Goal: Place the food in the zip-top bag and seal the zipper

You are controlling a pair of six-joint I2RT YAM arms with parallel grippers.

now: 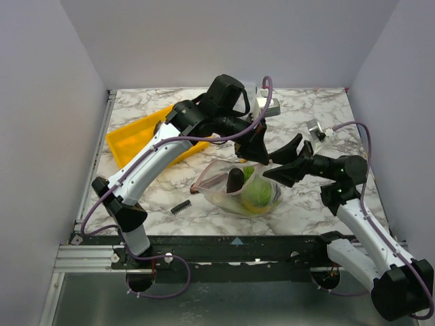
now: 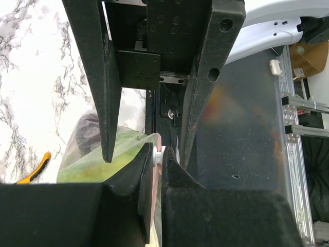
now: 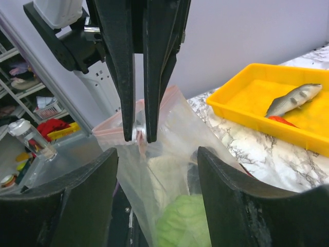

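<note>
The clear zip top bag (image 1: 221, 197) lies on the marble table with its mouth open toward the left. Inside are a round green cabbage-like food (image 1: 256, 192), a dark oval item (image 1: 235, 180) and something yellow beneath. My left gripper is shut on the small white zipper slider (image 2: 158, 155) and pink zip edge at the bag's right corner. Facing it from the right, my right gripper (image 1: 273, 167) stands open, its fingers (image 3: 110, 172) on both sides of that corner with a gap to the slider. Left arm parts hide some of the bag's far edge.
A yellow bin (image 1: 122, 140) sits at the back left, holding a fish (image 3: 295, 100) and a red item (image 3: 280, 121). A black comb-like piece (image 1: 181, 207) and a small red item (image 1: 194, 189) lie left of the bag. The back right of the table is clear.
</note>
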